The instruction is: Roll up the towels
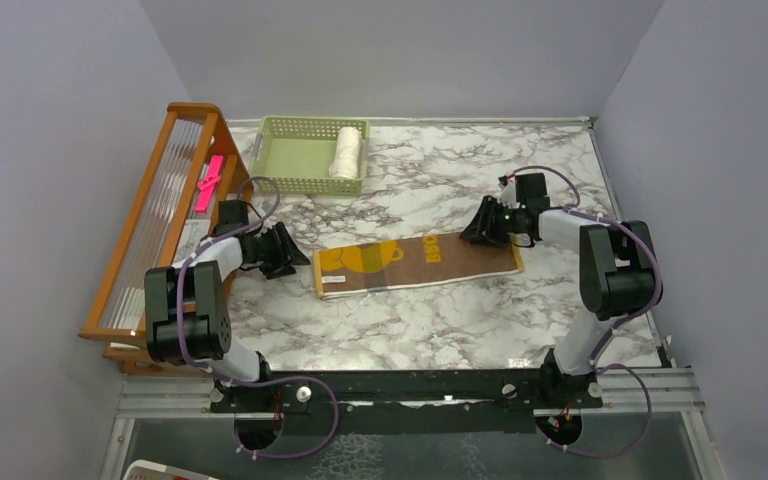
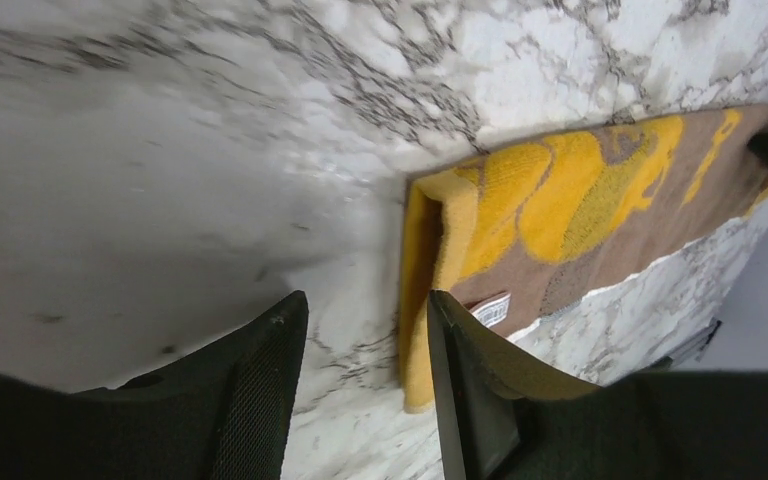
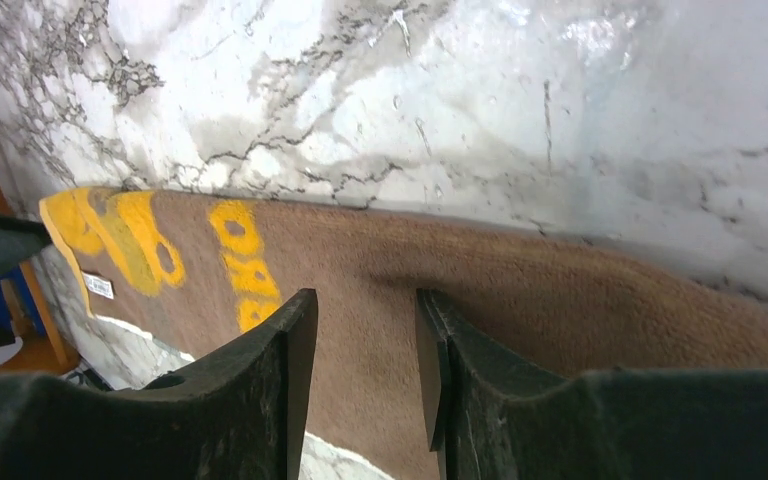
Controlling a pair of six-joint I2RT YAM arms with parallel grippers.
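Observation:
A long folded brown towel with yellow lettering and a cup motif lies slightly slanted across the marble table. Its yellow-edged left end, with a white label, shows in the left wrist view. Just off that end, my left gripper stands open with nothing between its fingers. Over the right part of the towel, near its far long edge, is my right gripper. Brown cloth fills the space between its spaced fingers, and it is shut on the towel; the fingertips' exact grip is hard to make out.
A green basket holding a white rolled towel stands at the back left. A wooden rack borders the left side. Bare marble lies in front of and behind the brown towel.

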